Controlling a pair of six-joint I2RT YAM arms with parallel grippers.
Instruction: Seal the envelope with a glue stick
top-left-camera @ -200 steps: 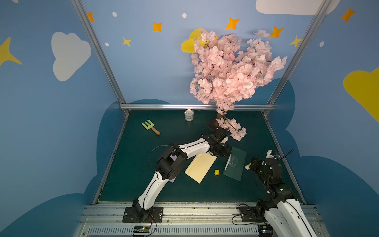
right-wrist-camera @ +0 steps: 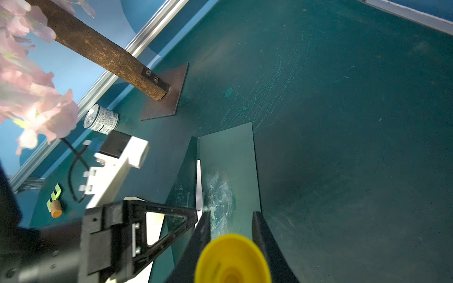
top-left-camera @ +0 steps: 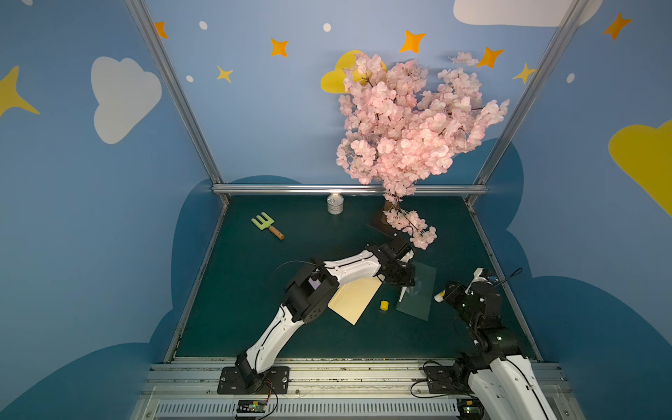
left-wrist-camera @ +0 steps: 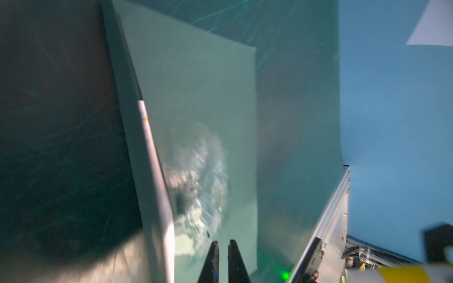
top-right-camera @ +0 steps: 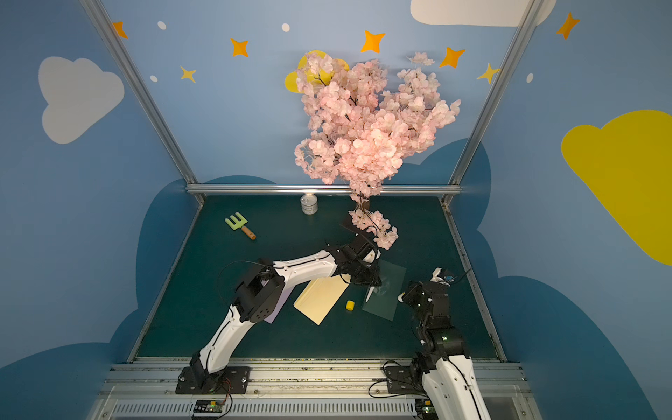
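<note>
The dark green envelope (top-left-camera: 422, 294) lies right of the table's middle, with a whitish smear of glue (left-wrist-camera: 207, 184) on it. Along its left side a raised flap (left-wrist-camera: 129, 132) shows a white edge. My left gripper is shut over the envelope beside that flap, and nothing shows between its fingers. My right gripper is shut on the glue stick (top-left-camera: 439, 296), whose yellow end fills the lower middle of the right wrist view; it is held clear to the right of the envelope. A small yellow cap (top-left-camera: 384, 306) sits left of the envelope.
A cream envelope (top-left-camera: 353, 301) and a lilac one (top-right-camera: 279, 305) lie under the left arm. Behind are the blossom tree's base (right-wrist-camera: 165, 94), a tin can (top-left-camera: 335, 203) and a toy fork (top-left-camera: 267, 225). The table's front left is clear.
My left gripper has moved right, from beside the green envelope to over its left part, and the envelope has shifted very slightly. The right arm holding the glue stick has stayed nearly still.
</note>
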